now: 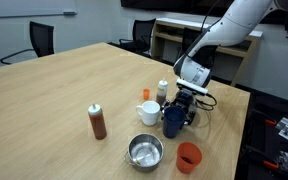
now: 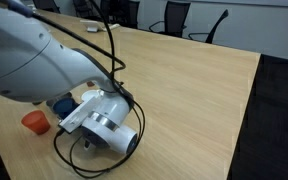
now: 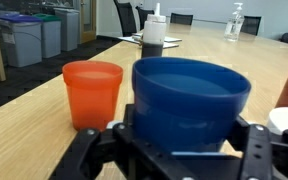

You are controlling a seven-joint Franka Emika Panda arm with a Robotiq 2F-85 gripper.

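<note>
A dark blue cup [image 1: 172, 122] is held just above the table, with my gripper [image 1: 180, 112] low behind it. In the wrist view the blue cup [image 3: 189, 100] fills the middle, and my gripper's fingers [image 3: 246, 140] reach along both of its lower sides. The pads touch the cup. Exterior view 2 shows only a bit of the blue cup [image 2: 63, 106] behind the arm, and the fingers are hidden there.
Close by are a red-orange cup [image 1: 188, 157], a metal pot [image 1: 145, 150] and a white mug [image 1: 150, 112]. A brown bottle [image 1: 98, 122] stands farther left, a pale bottle [image 1: 162, 92] and an orange cup [image 1: 146, 93] behind. Left of the bottle the table is bare.
</note>
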